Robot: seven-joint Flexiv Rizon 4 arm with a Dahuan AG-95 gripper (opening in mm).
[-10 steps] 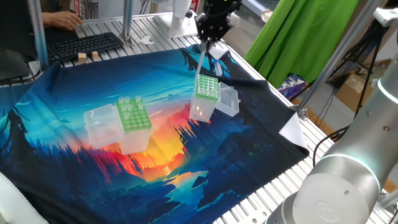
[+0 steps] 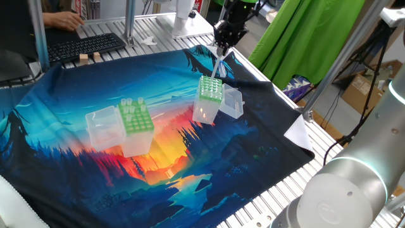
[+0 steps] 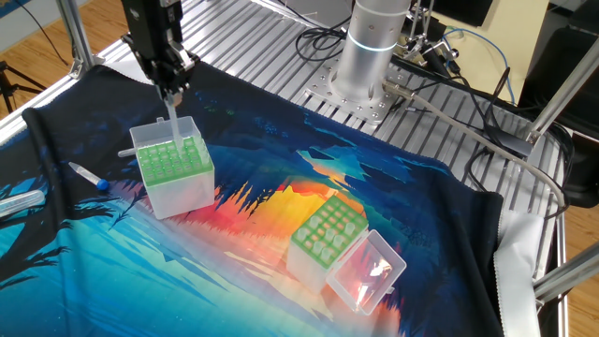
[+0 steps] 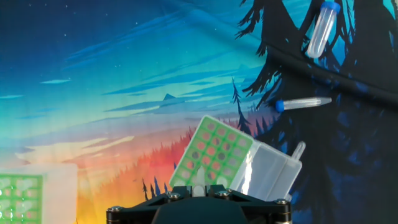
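My gripper (image 2: pixel 221 50) is shut on a long, clear pipette tip (image 3: pixel 174 122), which hangs slightly tilted with its narrow end down. That lower end is over or just behind the green rack of one tip box (image 2: pixel 204 109); whether it touches the rack cannot be told. In the wrist view, my gripper and the tip's near end overlap the edge of this box's green grid (image 4: pixel 211 149). A second tip box (image 3: pixel 323 239), lid open, stands apart from it. Several tips (image 2: pixel 129 107) stand up from its green rack.
Two blue-capped tubes lie on the cloth: a larger tube (image 4: pixel 322 31) and a thinner tube (image 4: pixel 305 103). Open lids (image 2: pixel 233 101) (image 2: pixel 104 128) stick out beside both boxes. The printed cloth (image 2: pixel 69 88) is wrinkled at its right side, with free room between and around the boxes.
In exterior view 1, my gripper has shifted steadily to the right and slightly down, carrying the tip along. Both boxes have stayed in place.
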